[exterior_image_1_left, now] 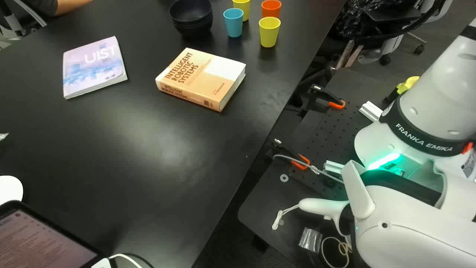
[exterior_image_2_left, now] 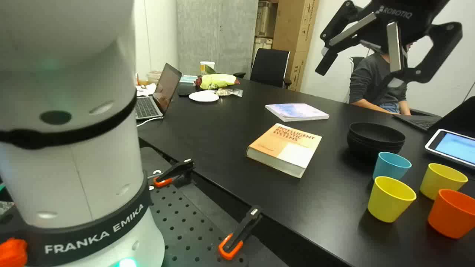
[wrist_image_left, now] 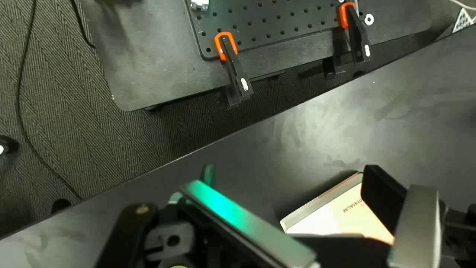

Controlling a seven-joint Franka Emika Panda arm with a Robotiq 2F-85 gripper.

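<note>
My gripper [exterior_image_2_left: 361, 71] hangs high over the table in exterior view 2, its fingers spread open with nothing between them. An orange and white book titled Intelligent Robotic Systems [exterior_image_1_left: 200, 80] lies flat on the black table. In the wrist view part of that book [wrist_image_left: 332, 212] shows well below the fingers, partly covered by them. A pale purple and blue book [exterior_image_1_left: 93, 67] lies apart from it. A blue cup [exterior_image_2_left: 392, 165], an orange cup [exterior_image_2_left: 453, 213] and two yellow cups, one nearer [exterior_image_2_left: 390, 199] and one farther [exterior_image_2_left: 443, 180], stand upright beside stacked black bowls [exterior_image_2_left: 376, 137].
A laptop [exterior_image_2_left: 163, 91], a white plate [exterior_image_2_left: 203, 96] and food packages [exterior_image_2_left: 218, 81] occupy the far table end. A tablet [exterior_image_2_left: 454, 144] lies beyond the cups; a person [exterior_image_2_left: 376, 78] sits behind. Orange-tipped clamps [wrist_image_left: 234, 67] line the robot's base plate. Bare table surrounds the books.
</note>
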